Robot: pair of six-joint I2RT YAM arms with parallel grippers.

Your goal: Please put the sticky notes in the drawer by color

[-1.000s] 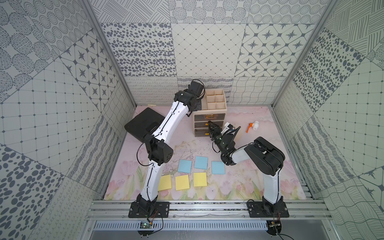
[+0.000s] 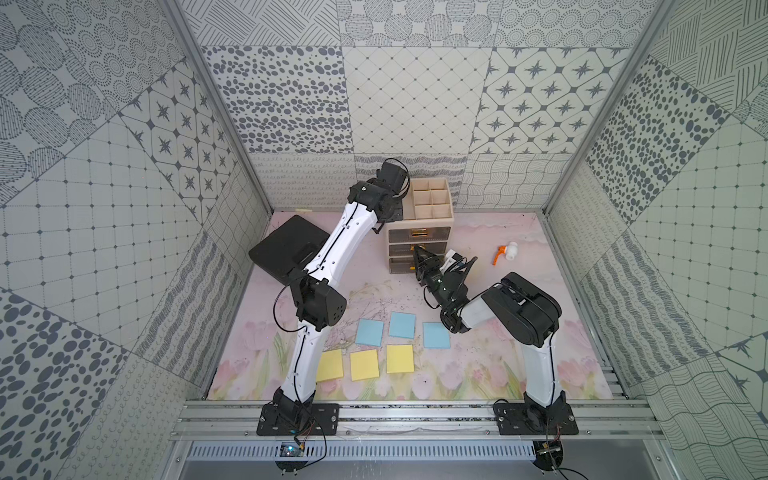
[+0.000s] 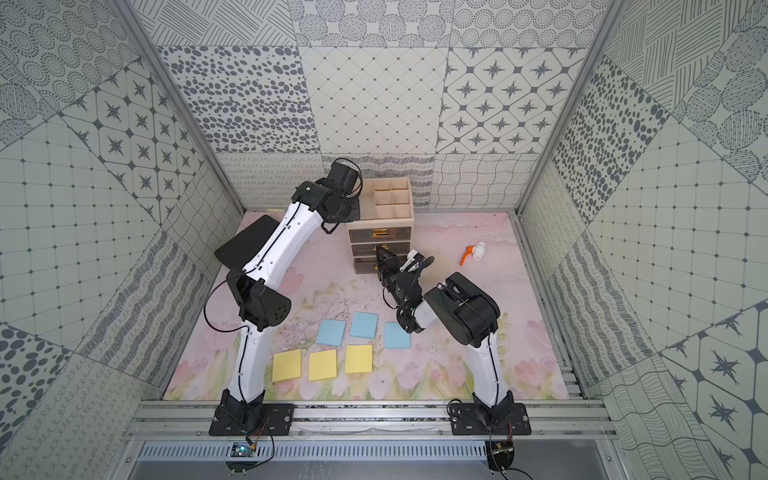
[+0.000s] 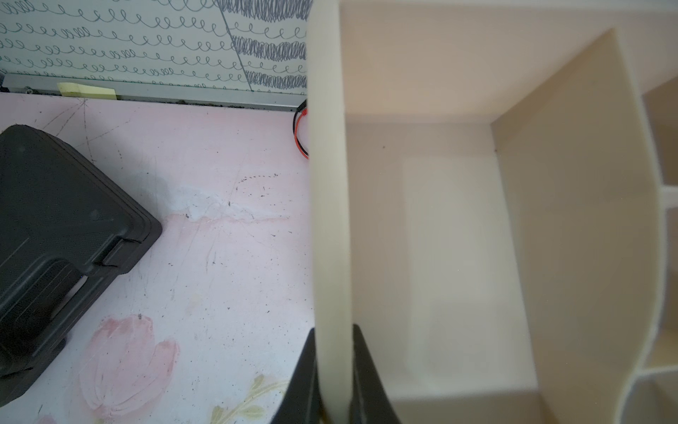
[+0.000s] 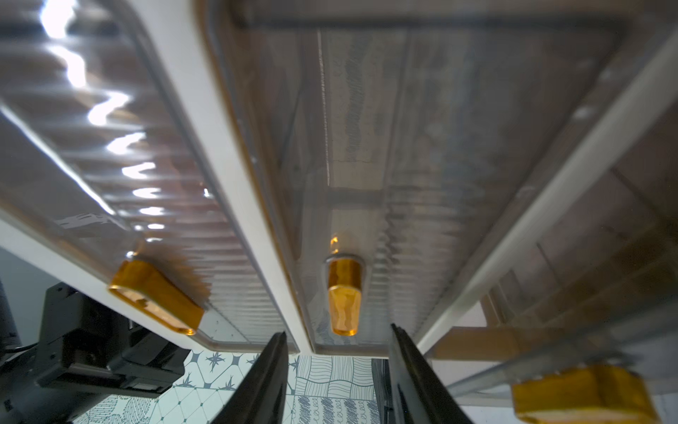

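A beige drawer cabinet (image 2: 417, 221) with three dark clear-fronted drawers stands at the back; the bottom drawer is partly open. My left gripper is shut on the rim (image 4: 329, 212) of the cabinet's open top. In front of the drawers, my right gripper stands part open, its fingers (image 5: 265, 381) either side of a gold drawer handle (image 5: 344, 304) and apart from it. Three blue sticky notes (image 2: 402, 325) lie in a row on the table, with three yellow sticky notes (image 2: 365, 364) in front of them.
A black case (image 2: 288, 248) lies left of the cabinet. On the right is an orange and white object (image 2: 505, 253). Small compartments (image 2: 433, 197) divide part of the cabinet top. The table between cabinet and notes is mostly clear.
My right arm has shifted slightly left, bringing its gripper a little nearer the middle of the drawer fronts. The left arm, cabinet and sticky notes have not visibly moved.
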